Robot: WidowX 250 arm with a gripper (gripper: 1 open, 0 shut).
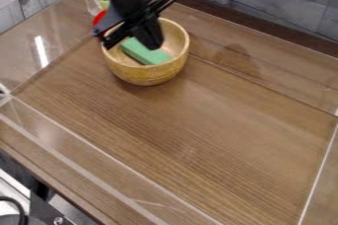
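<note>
A yellow bowl (132, 73) sits on the wooden table (199, 150) at the upper middle, with a green block (142, 53) lying inside it. The black gripper (138, 32) is over the bowl, just above the block's upper part. Its fingertips are dark and small, and whether they touch the block is unclear.
A small red object (99, 16) is at the upper left beside the bowl, partly hidden by the arm. The table's front and right are clear. A black cable (14, 209) shows at the lower left.
</note>
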